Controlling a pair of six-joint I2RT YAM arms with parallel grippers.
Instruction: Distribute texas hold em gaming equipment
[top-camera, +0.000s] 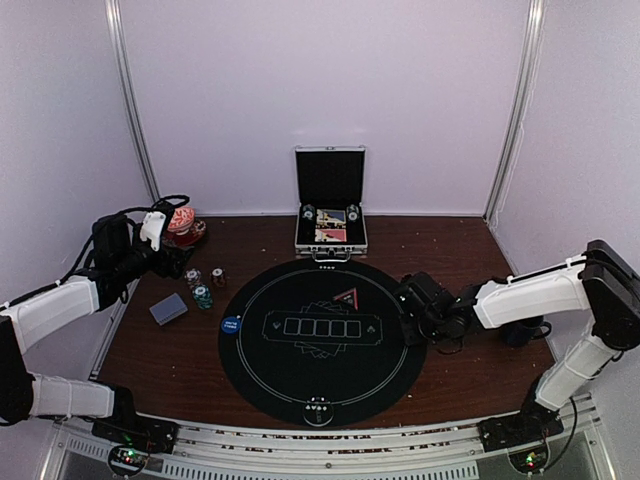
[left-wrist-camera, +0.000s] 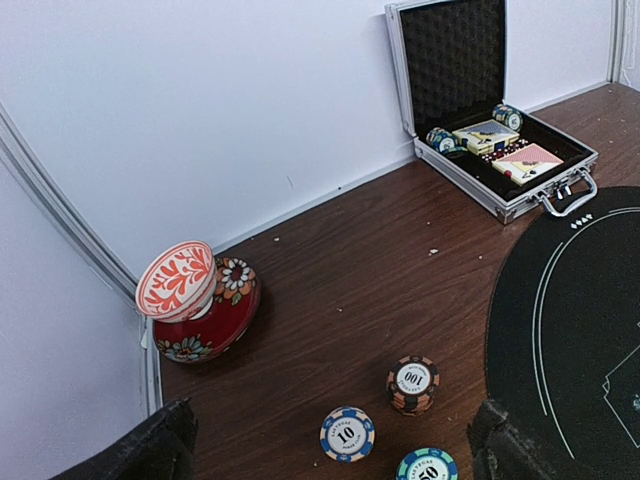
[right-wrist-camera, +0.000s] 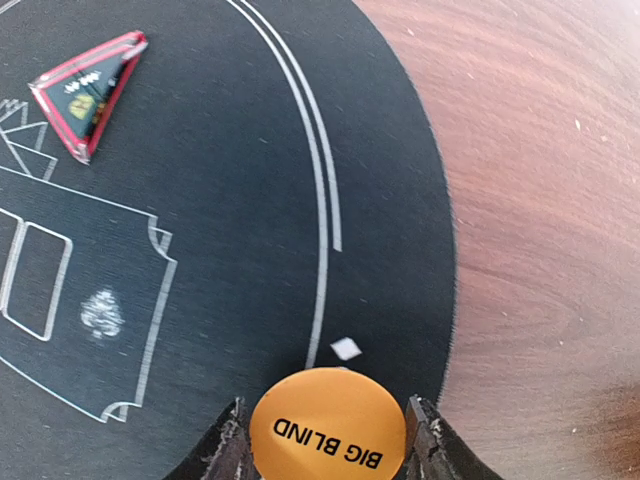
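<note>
An orange disc lettered BIG BLIND (right-wrist-camera: 327, 425) sits between the fingers of my right gripper, which is shut on it above the right edge of the round black poker mat (top-camera: 265, 380). A triangular ALL IN marker (right-wrist-camera: 90, 92) lies on the mat, as does a blue disc (top-camera: 231, 325) at its left edge. My left gripper stands open over the left side of the table, nothing between its fingers. Below it are chip stacks marked 10 (left-wrist-camera: 347, 434), 100 (left-wrist-camera: 413, 385) and 50 (left-wrist-camera: 427, 466). A blue card deck (top-camera: 168, 308) lies beside them.
An open silver case (top-camera: 331, 250) with cards and chips stands at the back middle. A red-patterned bowl is stacked on a red flowered dish in the back left corner. A dark mug (top-camera: 522, 332) stands at the right, partly behind the right arm. Bare wood surrounds the mat.
</note>
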